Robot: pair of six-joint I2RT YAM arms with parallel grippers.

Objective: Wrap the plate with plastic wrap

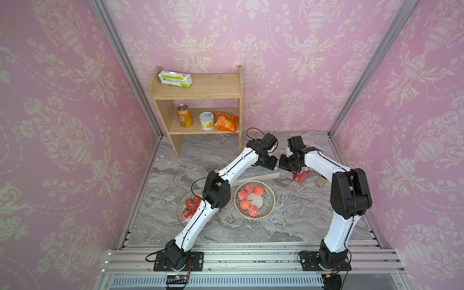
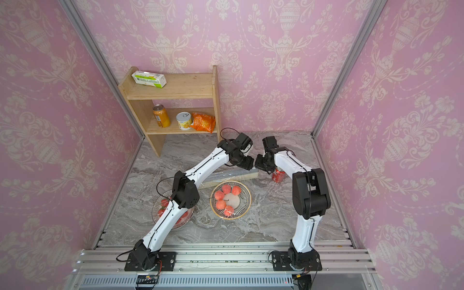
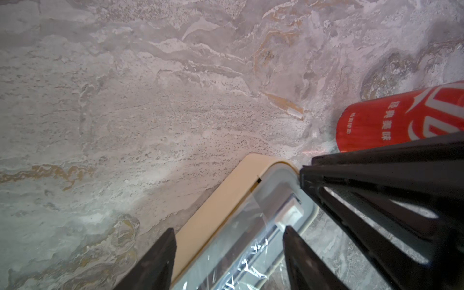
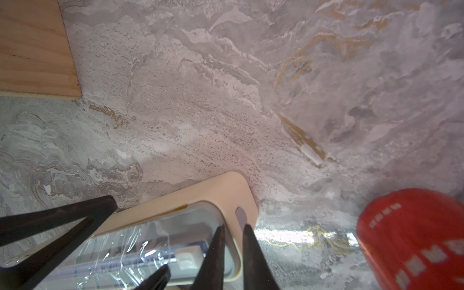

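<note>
The plastic wrap dispenser (image 1: 263, 176), a long cream box with clear film over its top, lies behind the middle patterned plate (image 1: 256, 199) of peach-like fruit. Over the dispenser's right end, my left gripper stands open; the film and box show between its spread fingers. Close beside it, my right gripper hangs over the same end. Only a narrow gap separates its fingertips, with the box's end edge seen behind them; whether film is pinched there cannot be told. A second plate (image 1: 178, 208), with red fruit under shiny film, sits front left, partly behind my left arm.
A red can (image 1: 300, 175) stands just right of the dispenser, under my right arm, with a small jar (image 1: 321, 181) beyond it. A wooden shelf (image 1: 212, 91) with packaged food stands back left. Right of the middle plate, the table is clear.
</note>
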